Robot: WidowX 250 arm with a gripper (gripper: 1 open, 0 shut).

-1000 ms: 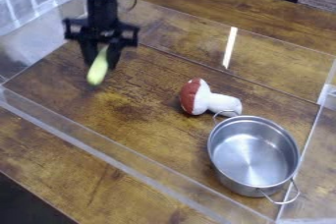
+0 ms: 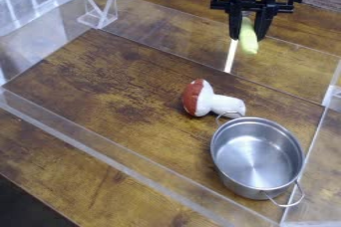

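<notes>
My black gripper (image 2: 248, 22) is in the upper right of the camera view, shut on a pale yellow-green object (image 2: 248, 41) that hangs below its fingers. Below it on the wooden surface lie a red-and-white mushroom-shaped toy (image 2: 200, 98) and, at the lower right, a steel pot (image 2: 249, 147) with wire handles. The held object is high in the view, above and behind both.
Clear plastic walls (image 2: 114, 142) enclose the work area on the wooden table (image 2: 94, 87). The left part of the enclosed floor is bare. A clear plastic bracket stands at the upper left.
My gripper, with the pale object in it, has moved up from the left of the enclosure and across to the upper right. The toy and pot have not moved.
</notes>
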